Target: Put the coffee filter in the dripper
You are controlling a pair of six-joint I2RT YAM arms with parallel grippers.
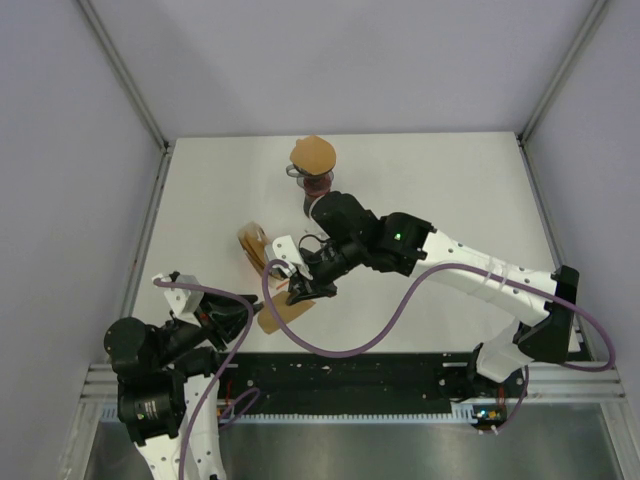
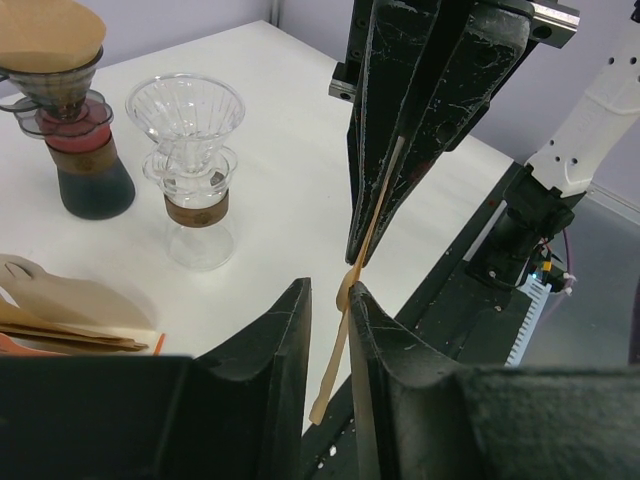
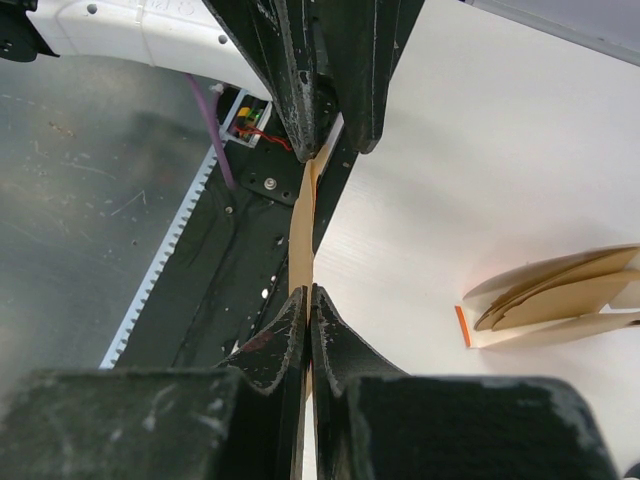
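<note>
A tan paper filter point(image 1: 283, 312) hangs upright between my grippers, seen edge-on in both wrist views. My right gripper is shut on it. My left gripper has its fingertips at the filter's other side, close around its edge; whether they pinch it I cannot tell. The clear dripper point(image 2: 185, 110) stands on a glass carafe with a brown band point(image 2: 198, 240), mostly hidden under my right arm in the top view.
A stack of folded filters point(image 3: 555, 295) stands on the table left of centre. Behind, another dripper with a filter point(image 1: 312, 155) sits on a dark carafe. The table's right part point(image 1: 480, 180) is clear.
</note>
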